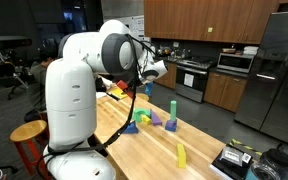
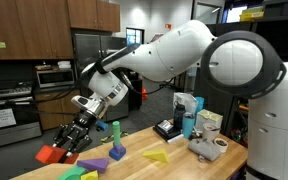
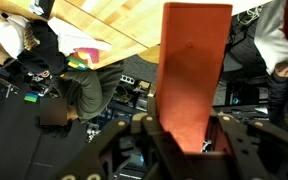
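A red block (image 2: 50, 155) is held by my gripper (image 2: 64, 143), which is shut on it, at the left of exterior view 2. Seen from the wrist, the red block (image 3: 190, 70) fills the upper middle and sticks out past the dark fingers, with the floor and part of a wooden surface behind it. In exterior view 2 the block hangs left of a green block (image 2: 74, 173) and a purple block (image 2: 94, 164). The arm hides part of the gripper's surroundings in exterior view 1.
On the wooden table (image 1: 154, 165), a blue block (image 1: 131, 129), a purple block (image 1: 155, 118) and a tall green block (image 1: 173, 110) stand near the arm. A yellow block (image 1: 181, 156) stands farther front, with bare wood around it. A red stool (image 1: 27, 133) is off the table.
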